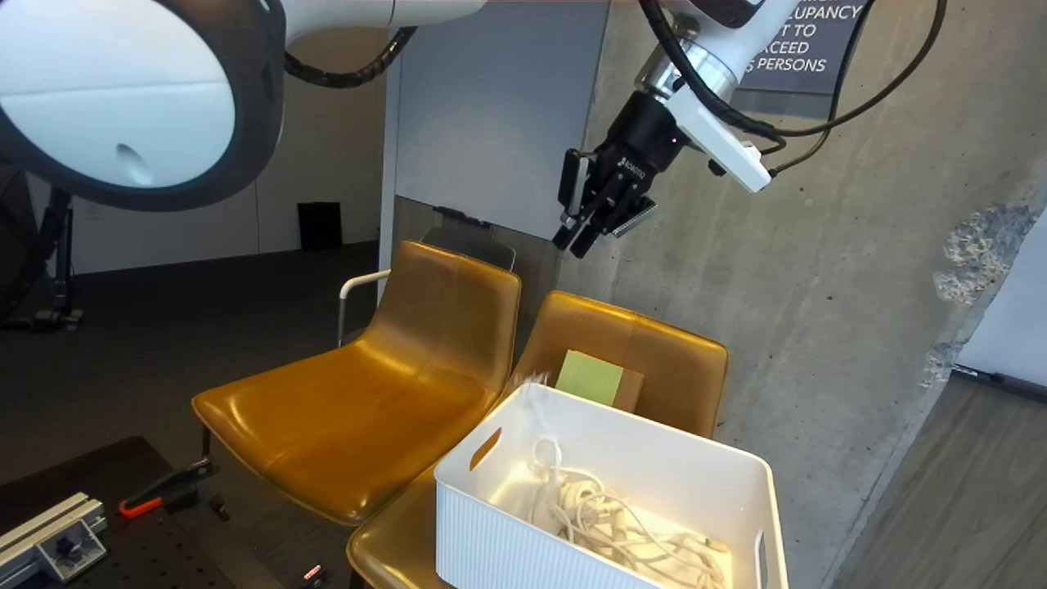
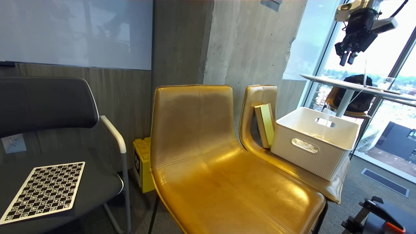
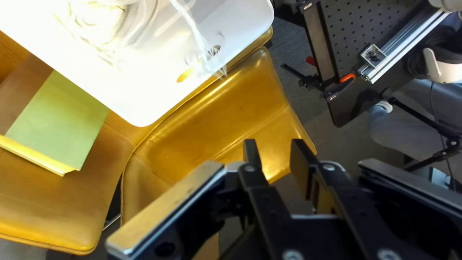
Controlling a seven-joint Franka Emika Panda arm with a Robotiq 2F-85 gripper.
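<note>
My gripper [image 1: 573, 240] hangs high above the chairs and the white bin [image 1: 550, 530]. In the wrist view a clear gap shows between the fingertips, with nothing in it; the gripper is open. White rope [image 1: 599, 510] lies in loose loops on the bin's floor. One strand with a frayed end [image 3: 203, 54] shows blurred at the bin's handle end, apart from the fingers. In exterior view 2 the bin's wall hides most of the rope.
The bin stands on a tan chair, with a green-and-brown box [image 1: 590, 378] leaning behind it. An empty tan chair [image 1: 363, 393] is beside it. A dark perforated table with a clamp [image 1: 167, 489] lies at the lower left. A concrete wall [image 1: 844, 275] rises behind.
</note>
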